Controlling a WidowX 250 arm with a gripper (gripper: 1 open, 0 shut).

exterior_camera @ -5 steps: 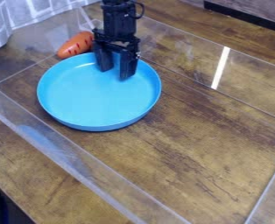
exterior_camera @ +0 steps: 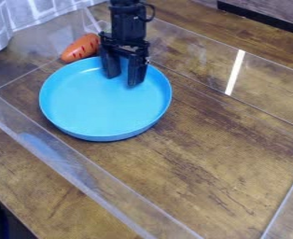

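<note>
The black gripper [exterior_camera: 124,60] reaches down from the top centre over the back part of a blue round plate [exterior_camera: 102,105], its fingers at or just inside the rim. Whether they are open or shut, and whether anything is between them, is hard to tell in this small, dark view. An orange carrot-like object [exterior_camera: 80,48] lies just left of the gripper, behind the plate.
The wooden table [exterior_camera: 212,159] is clear to the right and in front of the plate. Clear plastic walls run along the left and right, and a white ribbed object [exterior_camera: 2,21] sits at the top left.
</note>
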